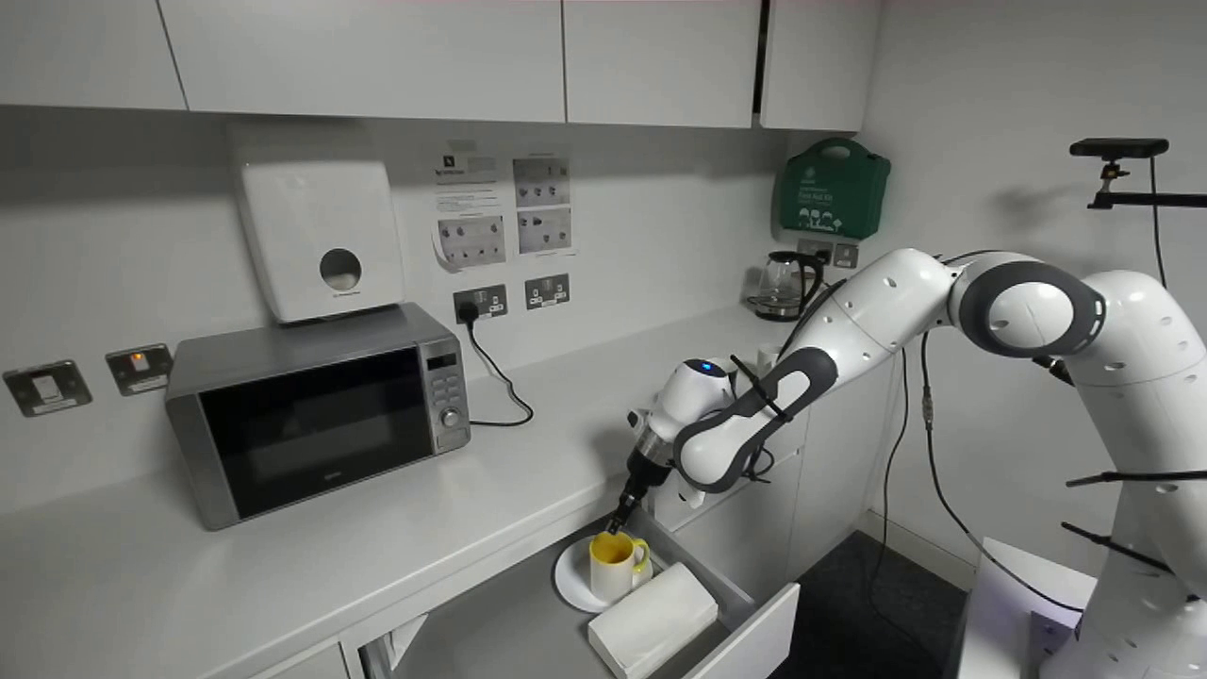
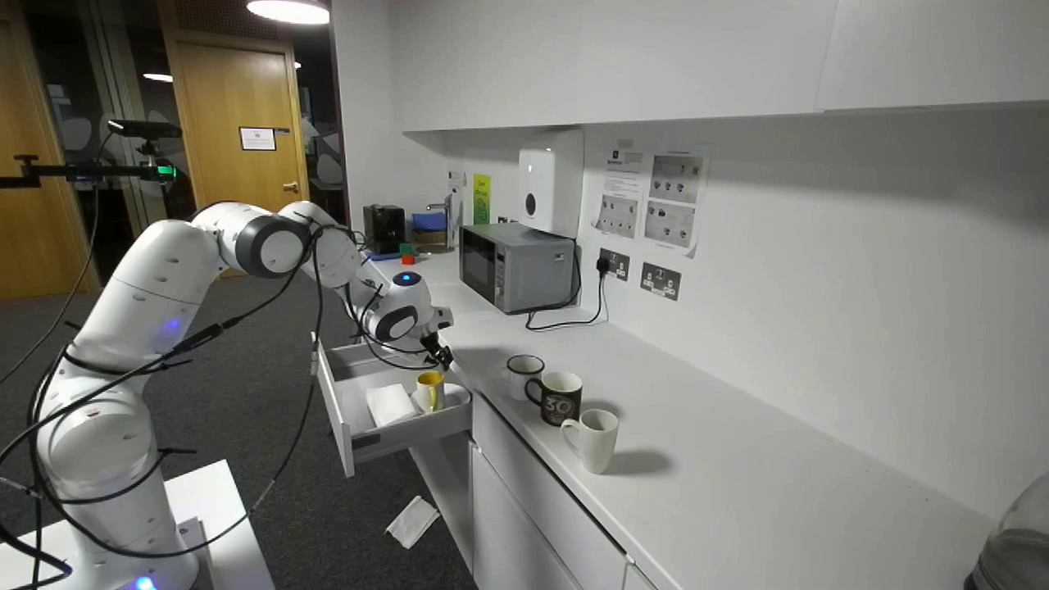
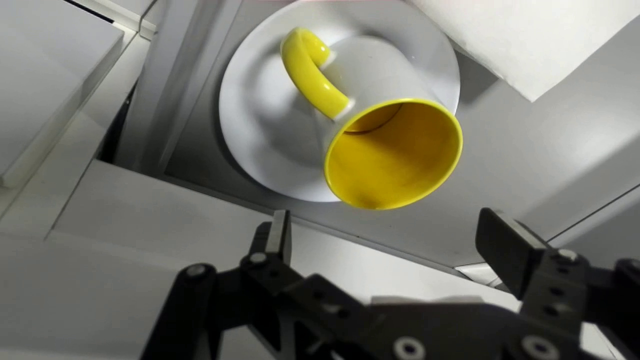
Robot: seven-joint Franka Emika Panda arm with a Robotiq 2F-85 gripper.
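Note:
A white mug [image 3: 381, 72] with a yellow inside and yellow handle stands upright on a white plate [image 3: 264, 141] in the pulled-out drawer [image 2: 374, 442]. Its handle points toward the drawer's side wall. My gripper is open, the fingers [image 3: 279, 237] spread wide with nothing between them. In the wrist view, the mug's rim lies just beyond the fingertips, apart from them. From the first exterior view, the gripper [image 1: 614, 526] hangs above the mug [image 1: 612, 571] on its counter side.
A white paper bundle [image 1: 653, 621] lies beside the plate in the drawer. The counter edge is close to my gripper. A microwave [image 1: 322, 407] and several mugs, including a plain white mug [image 2: 592, 439], stand on the counter. The drawer's microwave side is bare.

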